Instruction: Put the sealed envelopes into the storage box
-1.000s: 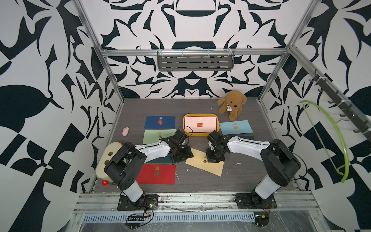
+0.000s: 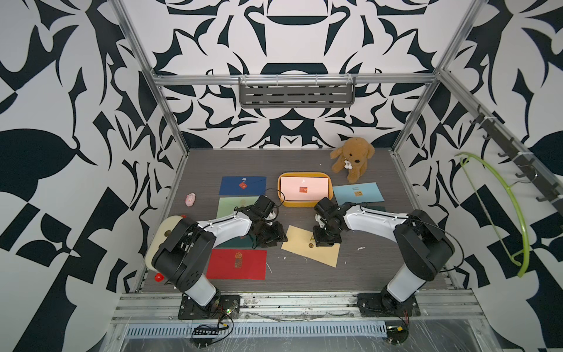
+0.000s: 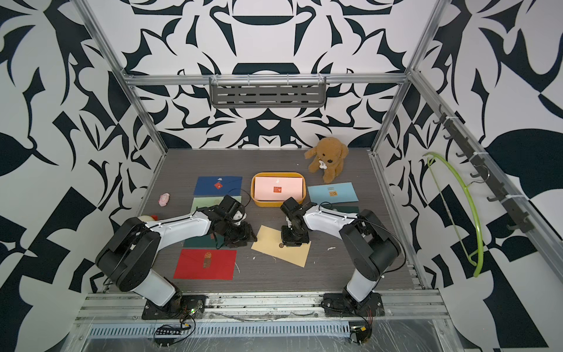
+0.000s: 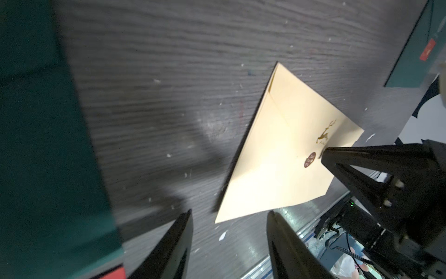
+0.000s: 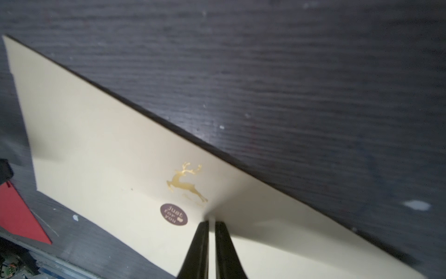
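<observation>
A cream envelope (image 4: 278, 153) with a gold deer and a round brown sticker lies on the table between my arms. Over its middle, my right gripper is shut, the fingertips close together at the paper beside the sticker; nothing shows clearly between them. My left gripper stands open near the envelope's left edge, that corner visible between its fingertips but beyond them. The yellow storage box (image 2: 305, 204) behind holds a pink envelope (image 2: 293, 192). Other envelopes lie flat: red (image 2: 252, 267), blue (image 2: 230, 185), light green (image 2: 227, 206), light blue (image 2: 372, 193).
A dark green envelope (image 4: 46, 153) lies left of the left gripper, and another dark green one (image 3: 350, 209) sits partly behind the right arm. A brown plush dog (image 2: 357, 153) sits at the back right. Bare table shows between the cream envelope and the box.
My left gripper has shifted slightly left, away from the cream envelope's left corner. The right arm and the cream envelope have hardly moved.
</observation>
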